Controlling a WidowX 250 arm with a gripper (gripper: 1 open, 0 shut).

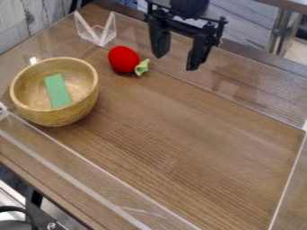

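My black gripper (180,40) hangs at the top centre over the wooden table (192,144), its fingers spread apart. A red object (122,58) with a small green part lies just left of it. A yellow bowl (74,106) at the left holds a green block (57,91).
A clear plastic container (96,29) stands at the upper left. The middle, right and front of the table are bare. A dark object with cables shows at the bottom left corner.
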